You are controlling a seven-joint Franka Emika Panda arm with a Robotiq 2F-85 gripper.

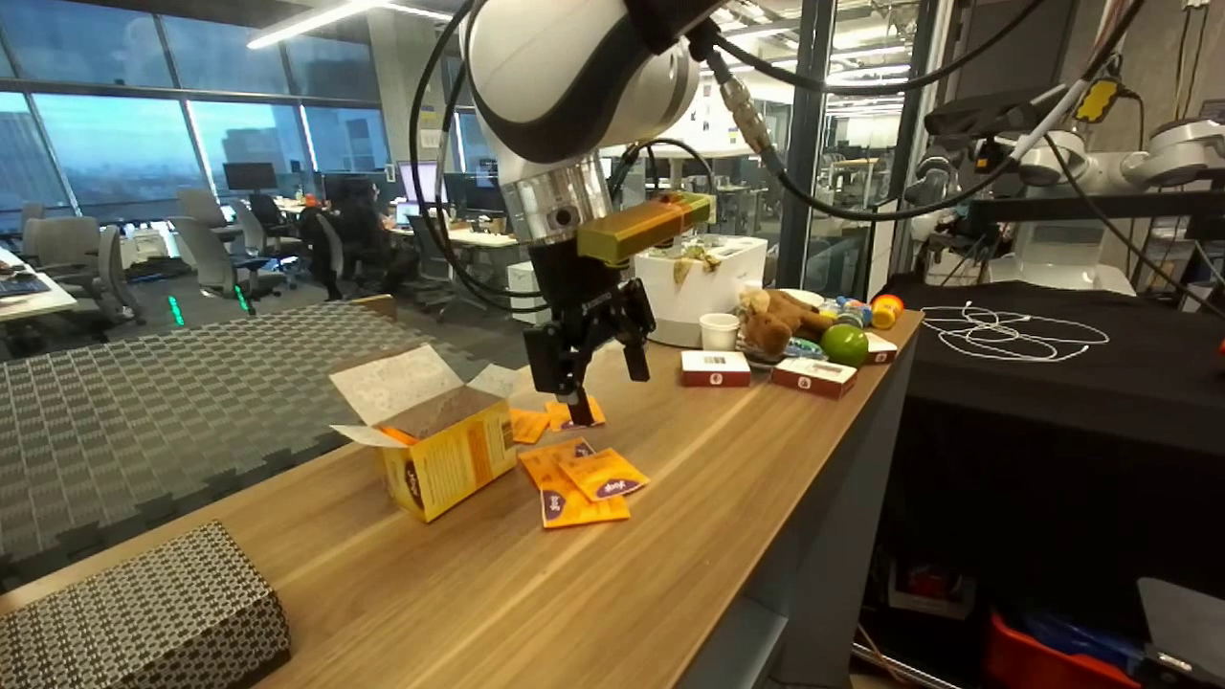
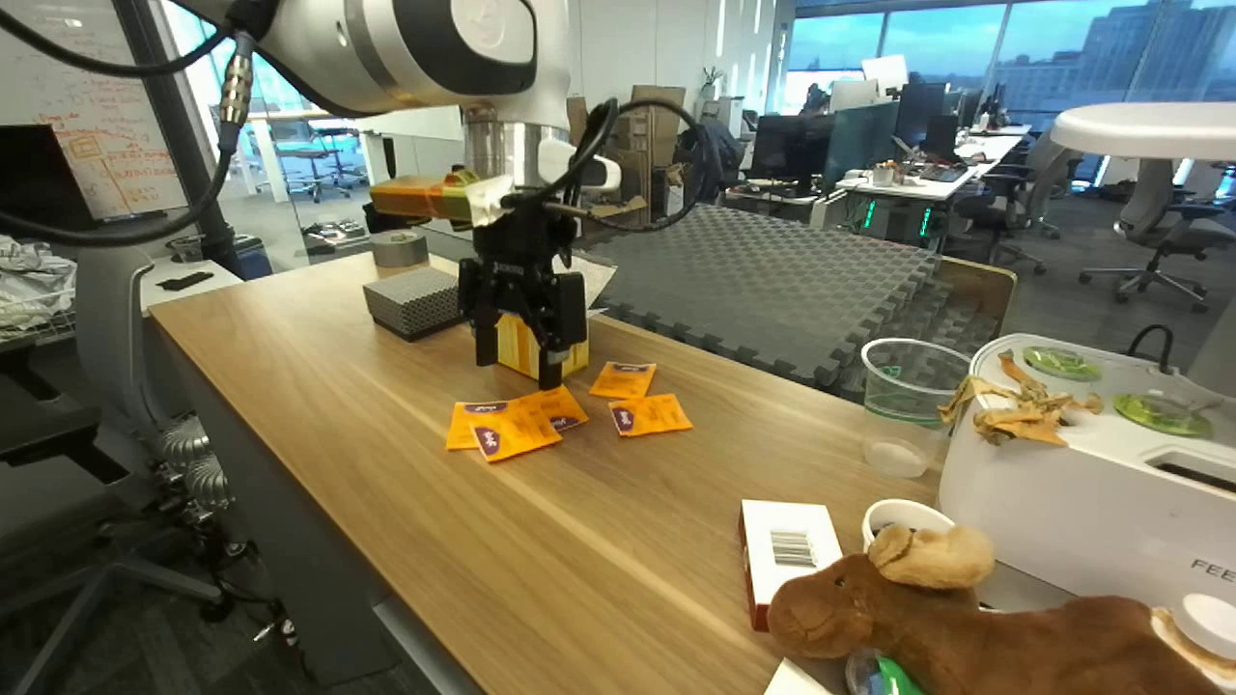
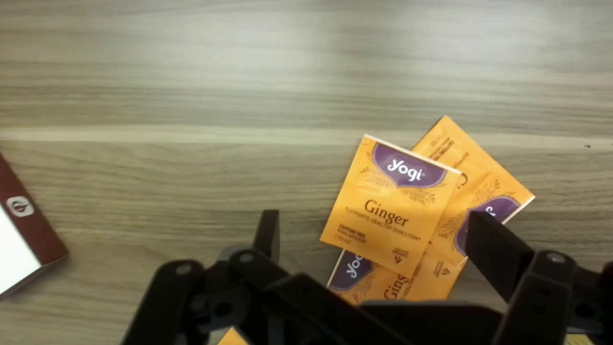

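My gripper is open above the table, its fingers apart and nothing between them. Below it, three orange tea sachets overlap in a small pile on the wood; in the wrist view they show between the two fingertips, nearer the right one. Two more sachets lie flat beside that pile, close to the box. The yellow tea box stands with its flaps open, and a bit of orange shows inside. In exterior view 2 my gripper partly hides this box.
A patterned dark box sits at the table's near left in exterior view 1. Red-and-white boxes, a white cup, a brown plush toy and a white appliance occupy the other end. Bare wood lies between.
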